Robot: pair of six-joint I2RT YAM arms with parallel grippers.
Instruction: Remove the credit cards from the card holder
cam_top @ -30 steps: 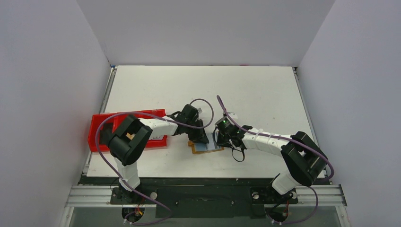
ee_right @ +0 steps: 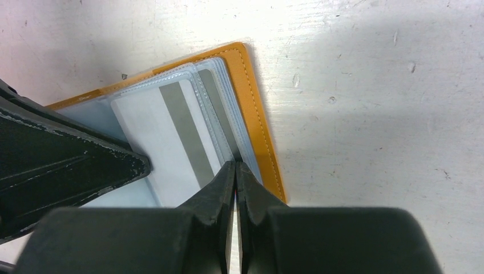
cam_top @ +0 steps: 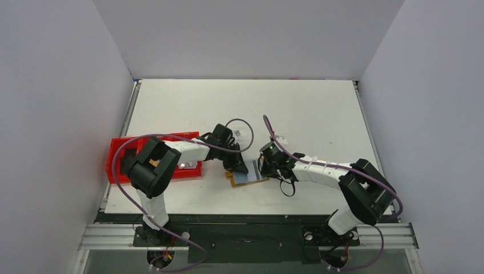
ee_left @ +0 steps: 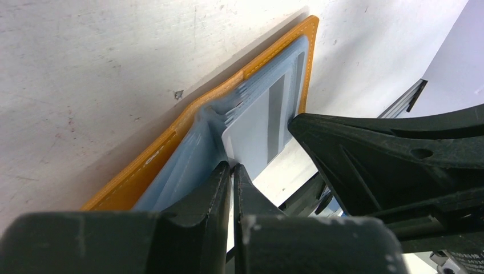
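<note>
An orange card holder (cam_top: 247, 184) lies open on the table, with clear sleeves (ee_left: 231, 94) inside. A white card with a grey stripe (ee_left: 254, 125) lies partly slid along its sleeve, its stripe offset from the stripe beneath. My left gripper is shut at the near end of this card, whose edge runs between the fingertips. On the opposite side, my right gripper is shut on the sleeve edges of the holder, beside its orange border (ee_right: 259, 123). The exact depth of each pinch is hidden.
At the left of the table, a red tray (cam_top: 117, 171) holds other items, partly hidden under my left arm. White table surface (cam_top: 245, 103) is clear behind the grippers and at the right.
My left gripper has shifted slightly left, and more of the striped card shows between the grippers. The holder has turned or shifted a little left. My right arm has stayed almost still.
</note>
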